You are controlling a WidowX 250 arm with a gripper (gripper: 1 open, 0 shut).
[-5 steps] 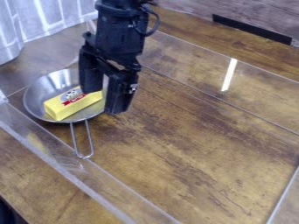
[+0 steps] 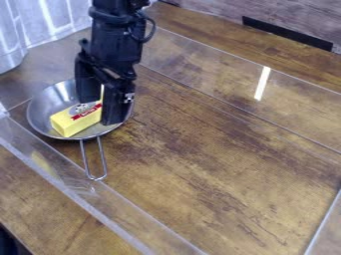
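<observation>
A yellow block with a printed label (image 2: 72,123) lies in a steel pan (image 2: 47,103) with a wire handle pointing toward the front, at the left of the camera view. My black gripper (image 2: 104,92) hangs over the pan's right part, at the block's upper end, its fingers open on either side of that end. Whether they touch the block cannot be seen.
Clear plastic walls run along the front left and across the back of the wooden surface (image 2: 220,169). The middle and right are clear. A white curtain with a grey pattern hangs at the upper left.
The gripper has moved left, from the right side of the pan to over the block. The block and pan look unmoved.
</observation>
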